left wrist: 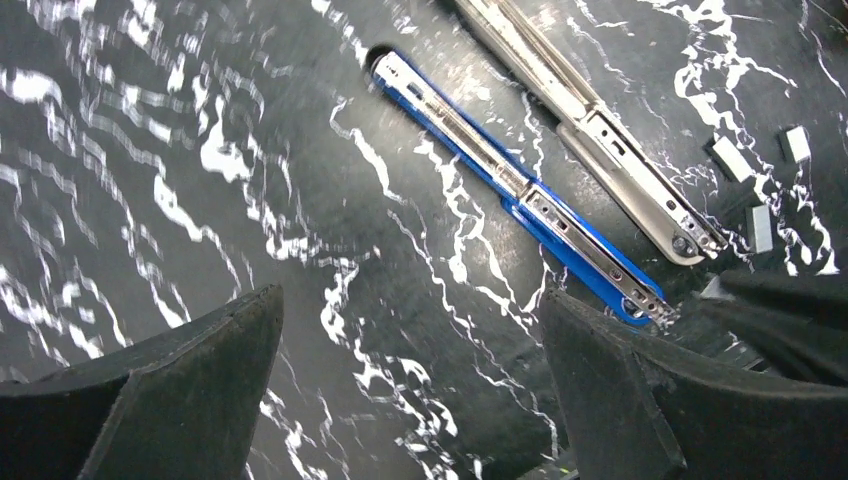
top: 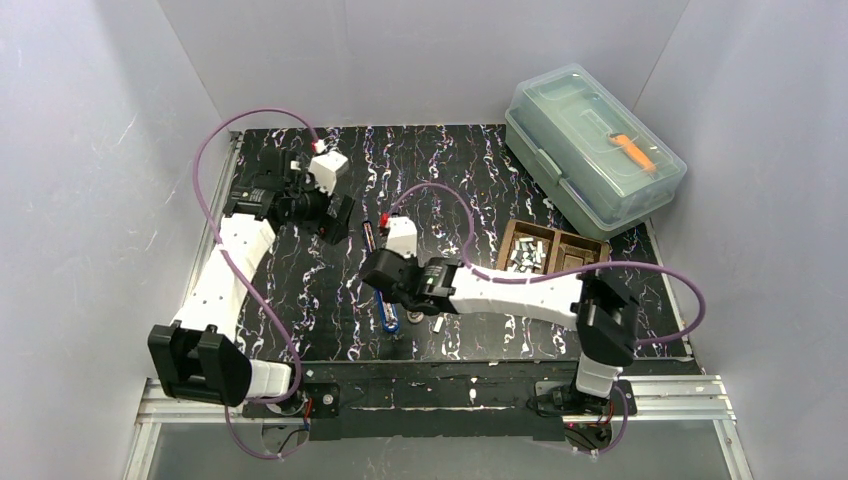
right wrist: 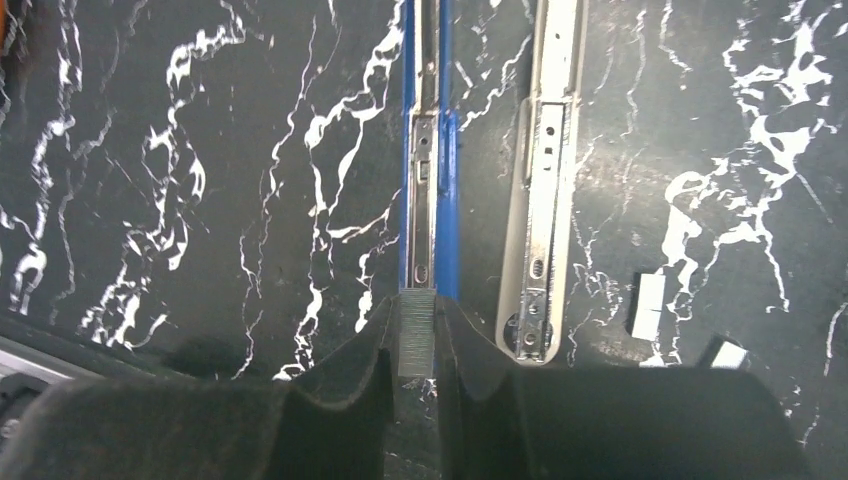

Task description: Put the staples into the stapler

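Observation:
A blue stapler [left wrist: 585,245] lies opened out flat on the dark marbled table, with its metal magazine facing up. Beside it is a second, pale grey stapler [right wrist: 545,190], likewise spread open. My right gripper is shut on a short grey staple strip [right wrist: 416,350], which appears over the near end of the blue stapler in the right wrist view; whether it touches the magazine I cannot tell. Off to the left, my left gripper stands open and empty above bare table. In the top view the right arm covers much of both staplers.
Loose staple strips [left wrist: 732,158] lie right of the grey stapler. A wooden tray [top: 508,243] with more staples [top: 527,254] sits at the right, near a green lidded box [top: 590,215]. Table on the left and at the back is clear.

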